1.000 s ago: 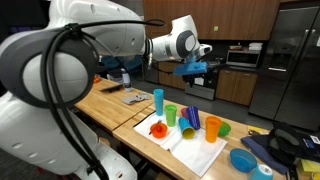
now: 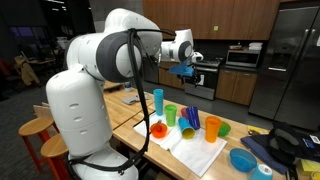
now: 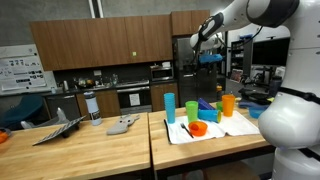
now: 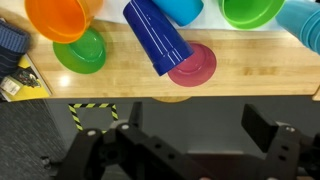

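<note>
High above the far side of the table, my gripper (image 2: 184, 70) hangs well clear of everything; in the wrist view its dark fingers (image 4: 266, 125) are wide apart with nothing between them. Below lie a dark blue ribbed container (image 4: 158, 35), tipped over, and a red plate (image 4: 193, 65). An orange cup (image 2: 212, 127) stands near a green bowl (image 4: 80, 50). A green cup (image 2: 171, 113), a tall light blue cup (image 2: 158, 100) and a blue cup (image 2: 185, 127) stand or lie further left. An orange-red bowl (image 3: 197, 128) rests on the white sheet (image 2: 200, 152).
A blue bowl (image 2: 242, 159) sits toward the right. Several dark items (image 2: 285, 145) crowd the table's right end. The long wooden table (image 3: 80, 149) is largely bare at the left in exterior view 2. Stools (image 2: 36, 126) stand beside it.
My arm has moved away from the camera of exterior view 1, and its gripper looks smaller and slightly further left. The things on the table have not moved.
</note>
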